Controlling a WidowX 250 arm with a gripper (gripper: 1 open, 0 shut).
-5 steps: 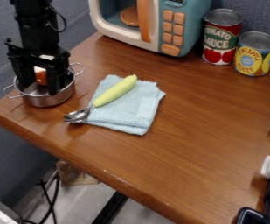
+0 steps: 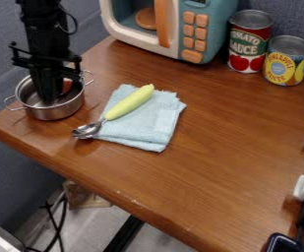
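Observation:
A black gripper (image 2: 48, 79) reaches down into a small steel pot (image 2: 44, 106) at the left edge of the table. Inside the pot, a red-orange item shows partly behind the gripper's fingers; whether they are shut on it is hidden. On a folded light-blue cloth (image 2: 149, 128) in the middle lies a metal spoon (image 2: 128, 101) with a thick yellow handle, its head sticking out over the cloth's edge.
A toy microwave (image 2: 165, 25) stands at the back, with a tomato sauce can (image 2: 248, 44) and a yellow-labelled can (image 2: 285, 64) to its right. A dark appliance (image 2: 299, 217) sits at the right edge. The table's front right area is clear.
Over the last second the gripper has moved slightly within the pot, now covering more of the red-orange item. The other objects are unmoved.

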